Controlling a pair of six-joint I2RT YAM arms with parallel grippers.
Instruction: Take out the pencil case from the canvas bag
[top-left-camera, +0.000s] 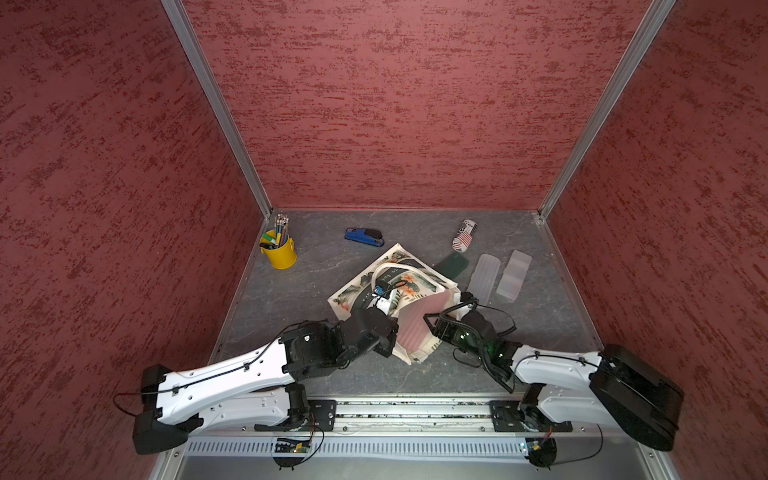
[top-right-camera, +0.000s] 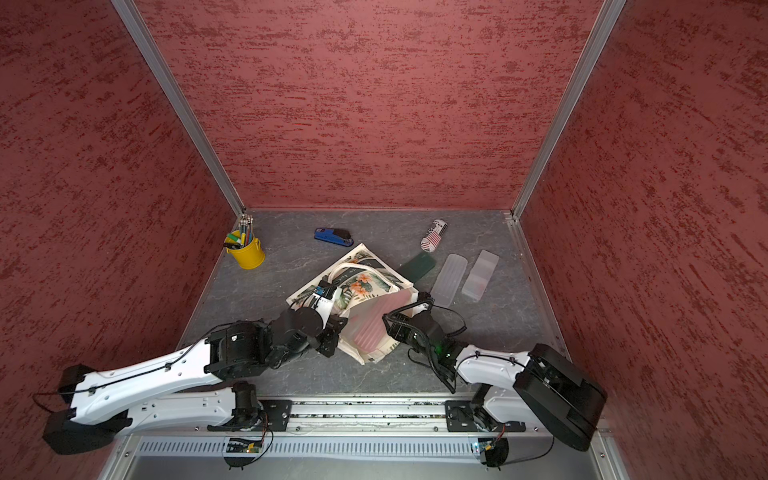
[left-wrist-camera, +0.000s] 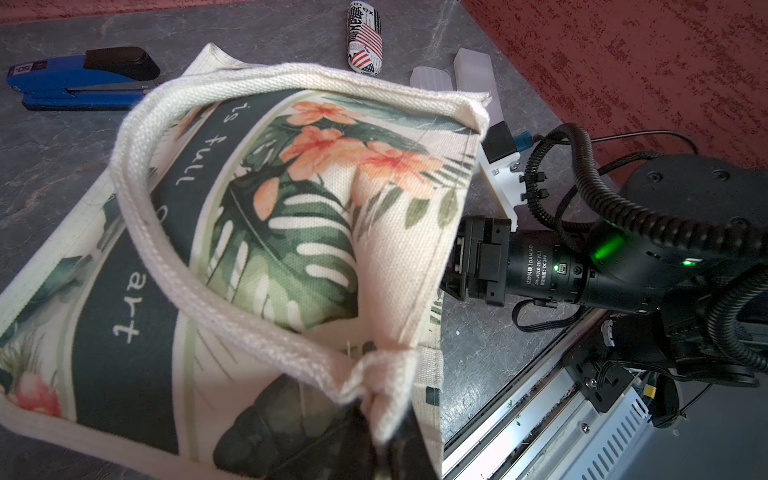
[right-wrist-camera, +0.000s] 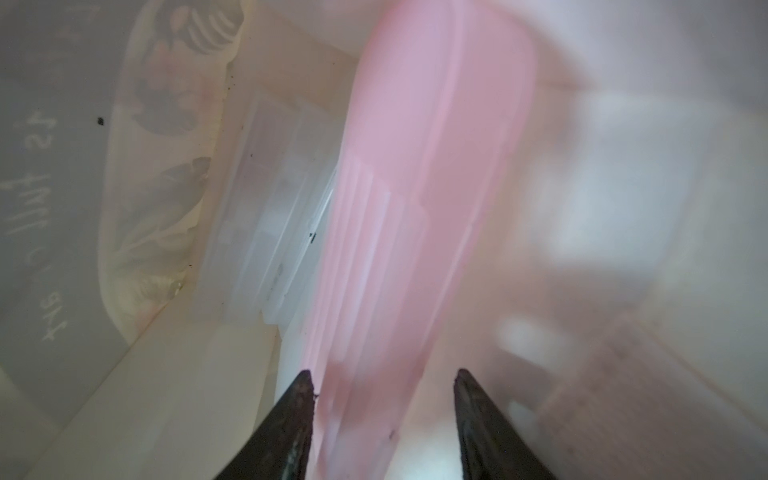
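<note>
The canvas bag (top-left-camera: 360, 292) with floral print lies on the table, its mouth toward the front right. My left gripper is shut on the white bag handle or edge (left-wrist-camera: 384, 392) at the mouth's corner. Inside the bag, in the right wrist view, a long pink translucent pencil case (right-wrist-camera: 400, 224) lies lengthwise; my right gripper is open at its near end, one finger each side in that view. Whether they touch it is unclear.
Behind the bag are a blue stapler (top-left-camera: 364, 236), a striped cylindrical pouch (top-left-camera: 464, 234), a green case (top-left-camera: 450, 265) and two clear cases (top-left-camera: 513, 276). A yellow pencil bucket (top-left-camera: 281, 256) stands at left. The table's front left part is clear.
</note>
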